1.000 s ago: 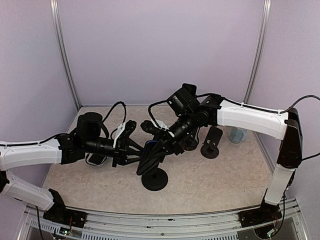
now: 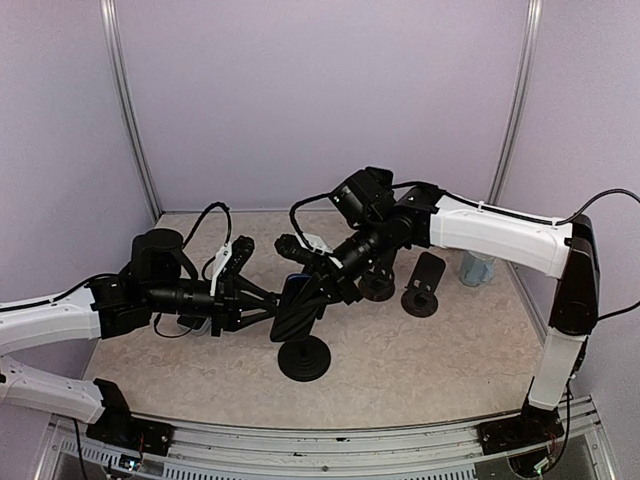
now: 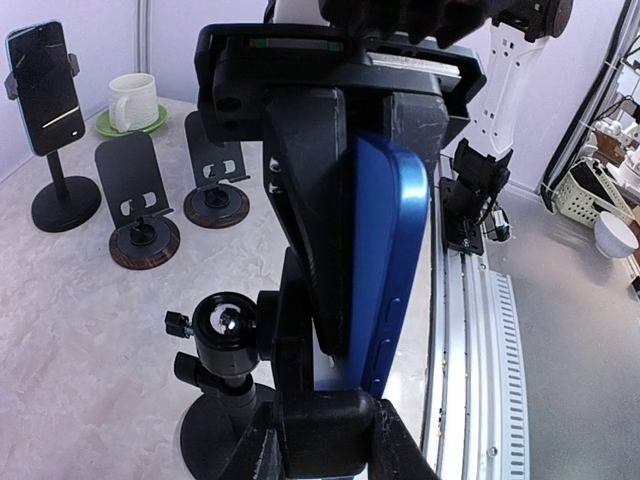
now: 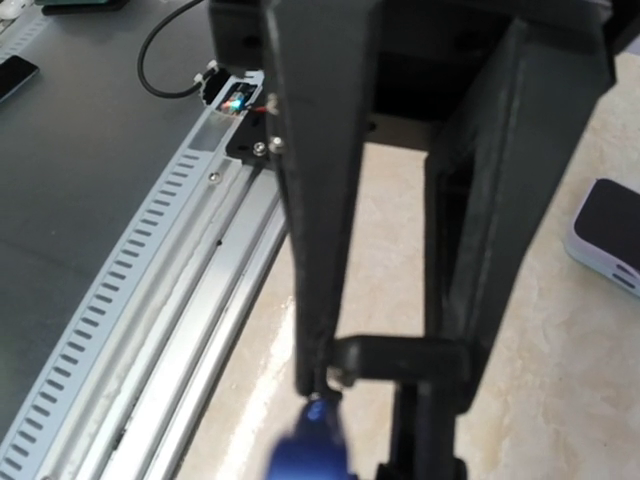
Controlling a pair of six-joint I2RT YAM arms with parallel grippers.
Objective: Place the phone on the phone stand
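Note:
In the middle of the table stands a phone stand with a round black base (image 2: 304,360) and ball joint (image 3: 225,330). My left gripper (image 2: 272,305) is shut on the stand's holder, seen low in the left wrist view. My right gripper (image 2: 312,300) is shut on a blue phone (image 3: 392,240), which is upright at the holder, its lower part hidden by the left gripper. The phone's blue edge (image 4: 308,450) also shows at the bottom of the right wrist view. Whether it rests in the holder I cannot tell.
Two small stands (image 3: 140,235) sit at the back right, with another stand holding a phone (image 3: 45,90) and a cup (image 3: 133,102) on a green saucer. Another phone lies at the left. The table's front edge is clear.
Over the last second my left gripper, the stand and the phone have shifted slightly left. The right gripper has moved slightly with them.

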